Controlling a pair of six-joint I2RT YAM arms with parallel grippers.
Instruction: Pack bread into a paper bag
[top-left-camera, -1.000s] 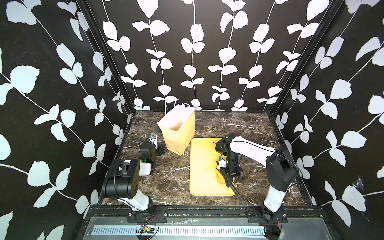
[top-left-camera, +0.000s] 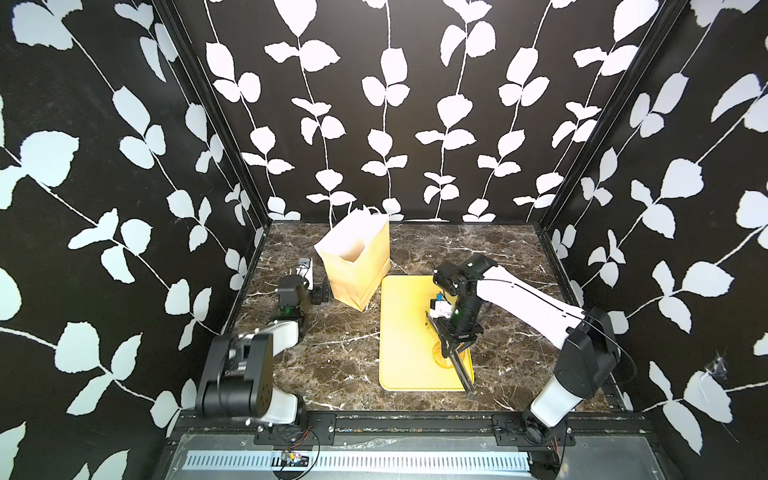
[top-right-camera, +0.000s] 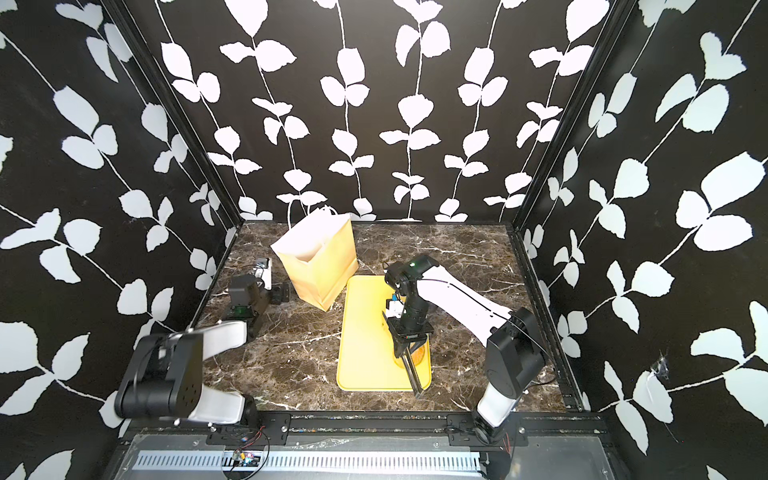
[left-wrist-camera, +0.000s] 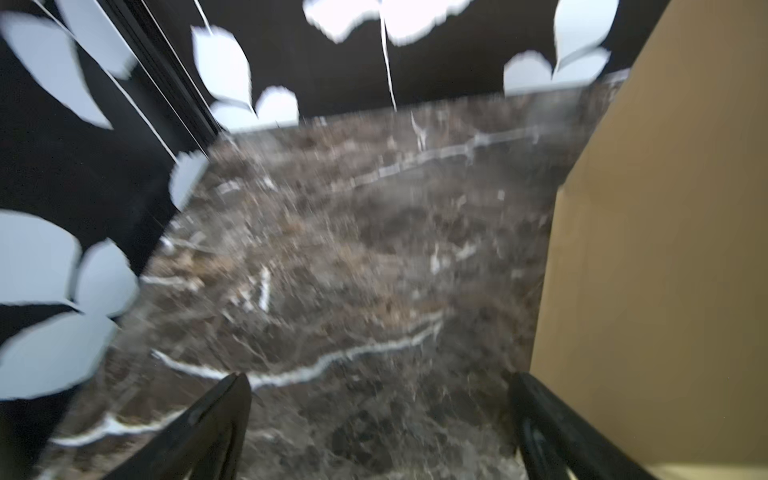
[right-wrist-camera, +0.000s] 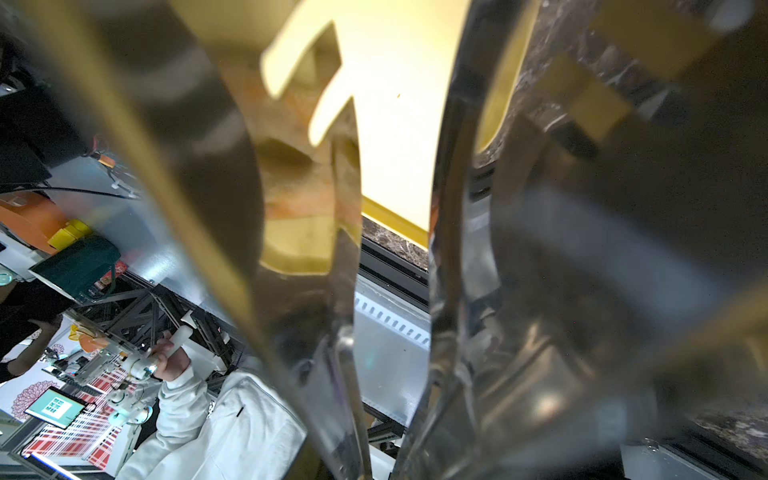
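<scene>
The orange-brown bread lies on the yellow tray, partly covered by my right arm. My right gripper is over it with long metal tongs at its end, pointing toward the tray's front right. In the right wrist view, the shiny tong blades stand apart, with bare tray showing between them; the gripper's own fingers are not clear there. The paper bag stands upright with its mouth open, behind and left of the tray. My left gripper is open beside the bag's left side, nothing between its fingers.
Marble tabletop is clear in front of the bag and left of the tray. Patterned walls enclose the back and sides. In the right wrist view, a person in a white hoodie is outside the workspace.
My right arm has shifted, and the tongs have swung slightly left over the tray. The left arm's elbow has moved left and down, while its gripper stays beside the bag.
</scene>
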